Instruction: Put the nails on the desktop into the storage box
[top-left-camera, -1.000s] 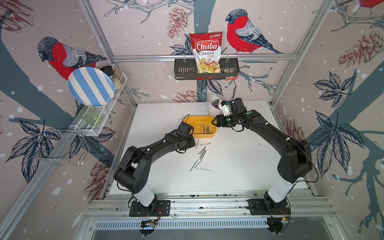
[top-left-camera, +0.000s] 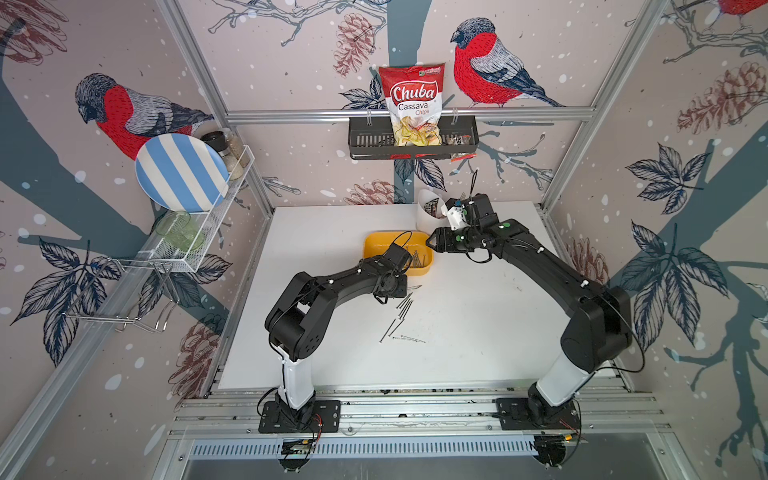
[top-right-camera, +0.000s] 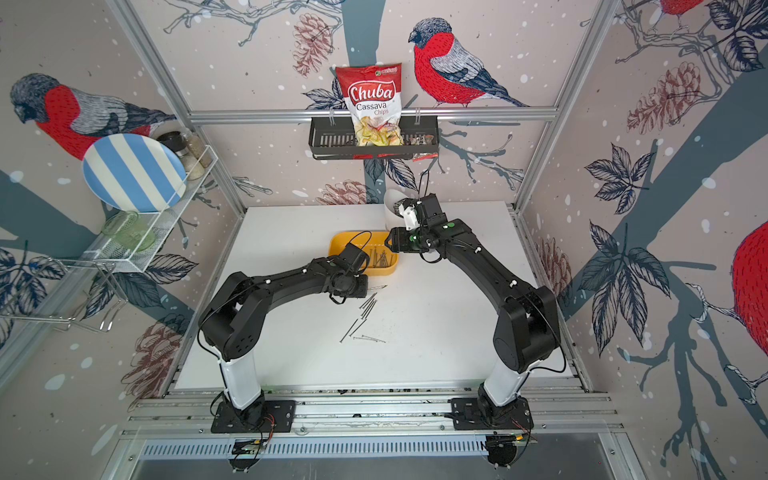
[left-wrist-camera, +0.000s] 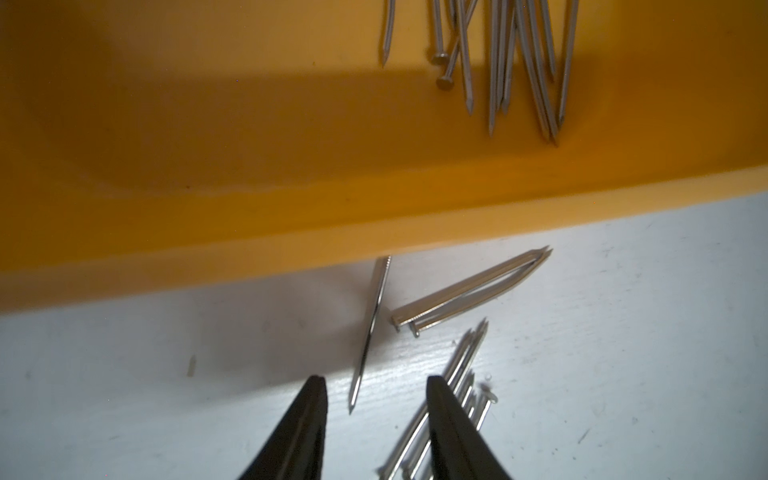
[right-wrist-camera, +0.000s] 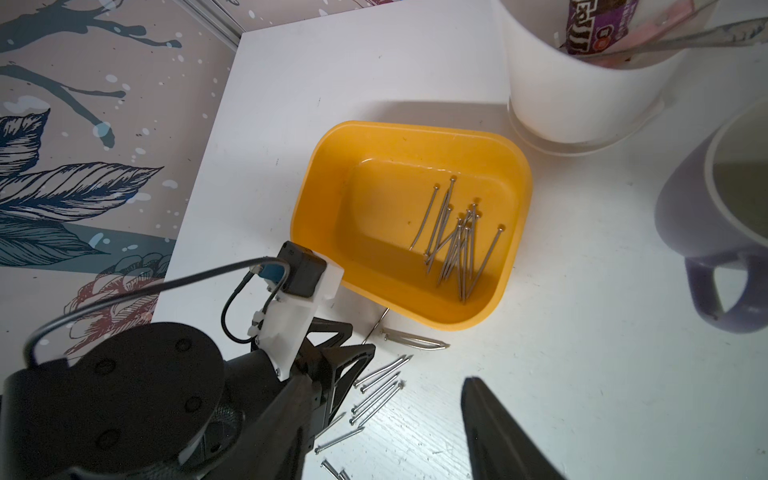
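The yellow storage box (right-wrist-camera: 360, 264) stands on the white desktop with several nails (right-wrist-camera: 464, 248) inside. In the left wrist view, a single nail (left-wrist-camera: 369, 336) lies just in front of the box, its upper end hidden under or behind the rim. Beside it rests a pair of nails (left-wrist-camera: 472, 289), and several more nails (left-wrist-camera: 448, 400) lie closer to me. My left gripper hovers over these, open, nothing between its fingers. Further nails (top-left-camera: 409, 340) lie toward the front of the desktop. My right gripper is open and empty, right of the box.
A white pot (right-wrist-camera: 588, 96) holding utensils stands behind the box. To the right is a purple mug (right-wrist-camera: 716, 224). The left and right desktop areas are clear. A wire shelf (top-left-camera: 188, 240) hangs on the left.
My left arm has moved right along the front of the box and now covers the single nail in the top left view. The right arm has shifted slightly right.
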